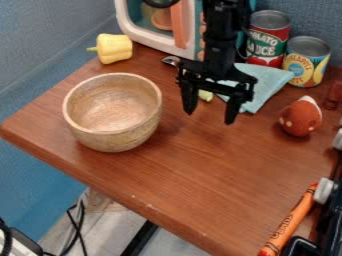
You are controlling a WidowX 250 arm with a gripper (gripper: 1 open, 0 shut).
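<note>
My black gripper [210, 107] hangs above the middle of the table [214, 170], its two fingers spread wide with nothing visible between them. Just behind the fingers a small pale yellow item [205, 94] lies partly hidden near a folded light-blue cloth [271, 79]. A wooden bowl [112, 112] sits on the left, apart from the gripper. To the right stands a red egg-shaped object [301, 117].
At the back are a toy appliance [146, 25], a yellow plastic piece [112, 48], a tomato sauce can [267, 40] and another can [306, 60]. An orange crayon-like tube [294, 219] lies front right. The central foreground is clear.
</note>
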